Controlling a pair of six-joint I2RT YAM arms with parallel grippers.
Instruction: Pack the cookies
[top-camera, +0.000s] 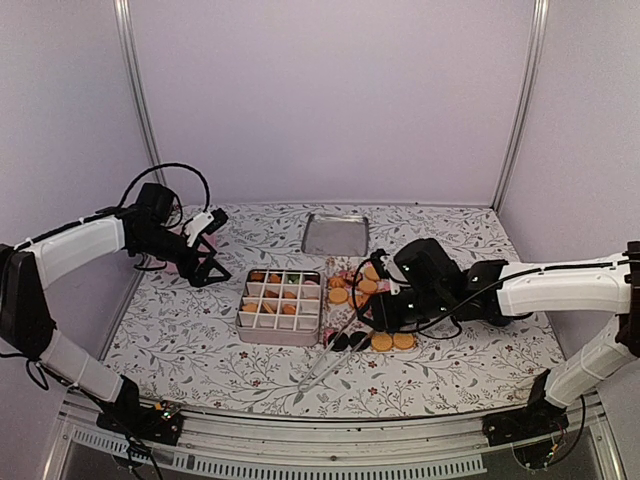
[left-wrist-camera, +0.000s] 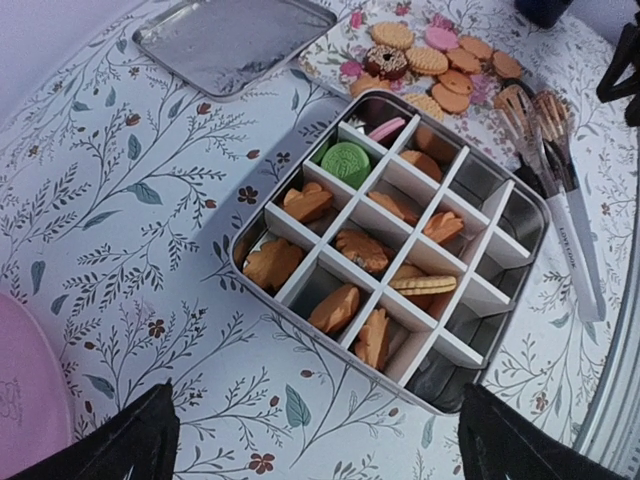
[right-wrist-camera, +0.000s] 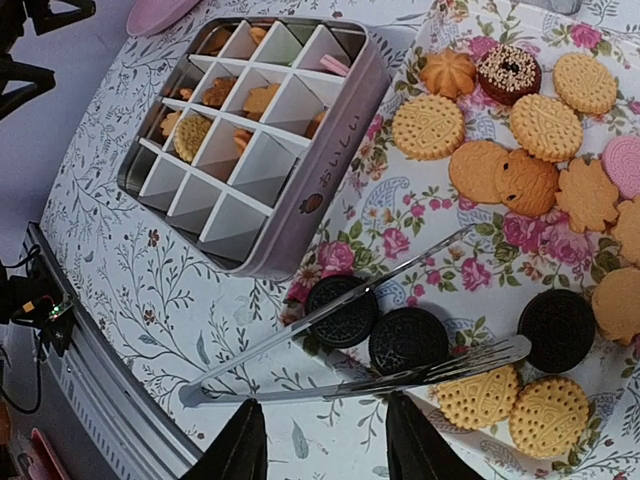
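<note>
The divided metal box (top-camera: 280, 330) holds cookies in several compartments. Right of it, more cookies (right-wrist-camera: 428, 127) and dark sandwich cookies (right-wrist-camera: 407, 345) lie on a floral mat (right-wrist-camera: 420, 250). Metal tongs (right-wrist-camera: 260, 395) lie at the mat's lower left, over part of it. My right gripper hangs over the tongs and the mat's front, fingers part open, nothing seen between them. My left gripper (top-camera: 208, 270) stands open above the table left of the box, empty.
A metal tray (top-camera: 335, 235) lies at the back. A pink plate (left-wrist-camera: 25, 380) is under the left arm. The table's front left is clear.
</note>
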